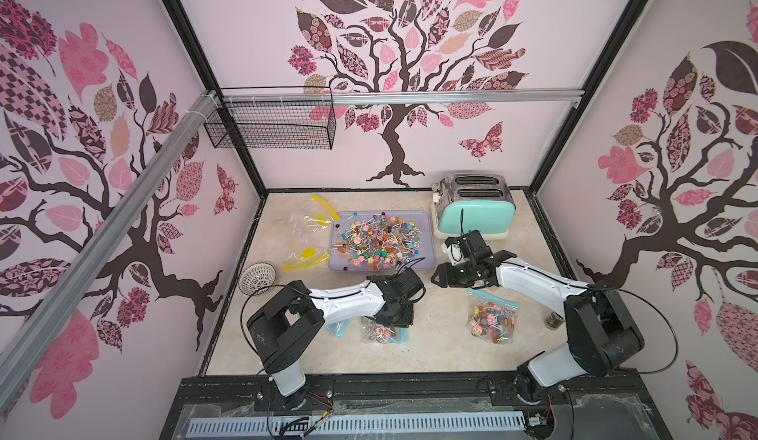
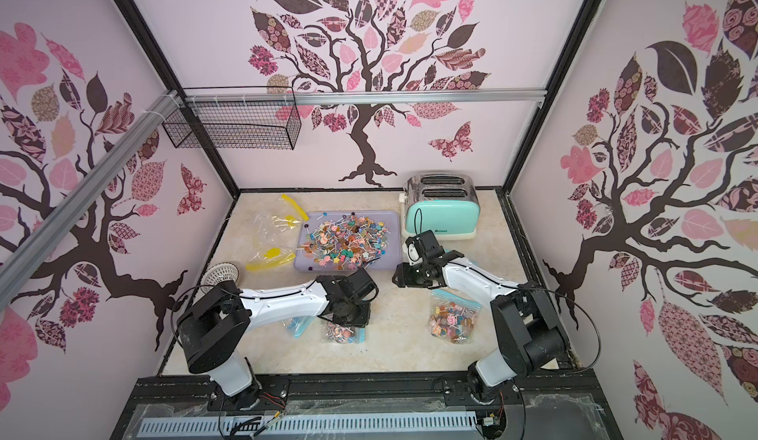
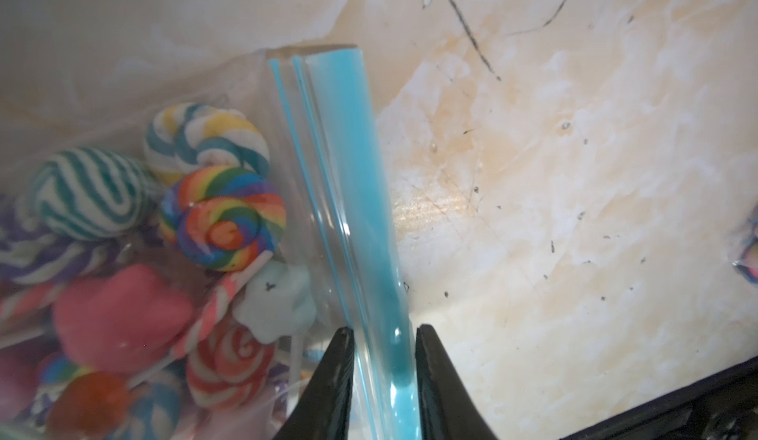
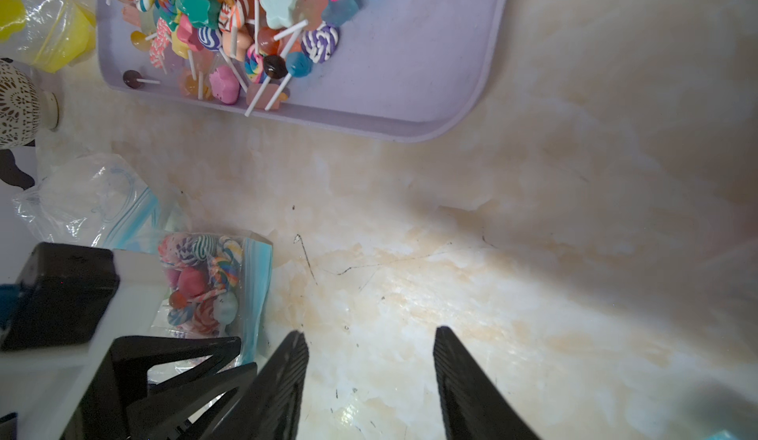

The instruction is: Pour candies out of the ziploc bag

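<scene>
My left gripper is part open over the blue zipper edge (image 3: 351, 156) of a clear ziploc bag of lollipops (image 3: 130, 313), its fingertips at that strip; whether they grip it I cannot tell. In the top views this bag lies at the front centre, mostly under the left arm. My right gripper hangs open above bare table, right of that bag, with nothing between its fingers. A second filled bag (image 1: 491, 321) lies at front right. A lavender tray (image 4: 410, 85) of loose lollipops sits at the back centre.
A mint toaster (image 1: 472, 212) stands at the back right, behind the right arm. An empty yellow-zip bag (image 1: 300, 234) and a white perforated container (image 1: 256, 279) are on the left; an empty blue-zip bag (image 4: 87, 195) lies beside the left bag. Bare table separates the two filled bags.
</scene>
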